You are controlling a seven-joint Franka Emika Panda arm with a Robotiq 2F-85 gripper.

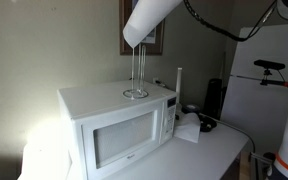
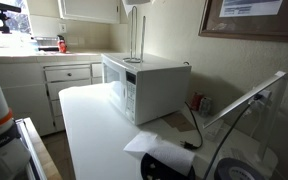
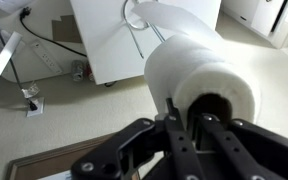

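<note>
A white paper roll hangs above the microwave, its lower end close to the tops of the upright rods of a wire holder. That holder stands on the microwave's top. In the wrist view my gripper is shut on the near end of the roll, beside its dark core hole. A loose sheet trails from the roll toward the holder's ring. Whether any rod has entered the core cannot be seen. The gripper lies outside both exterior views.
The white microwave stands on a white table. To its right are a paper sheet, a roll of tape, a round black object and cables. A framed picture hangs on the wall behind. The table in front of the microwave is clear.
</note>
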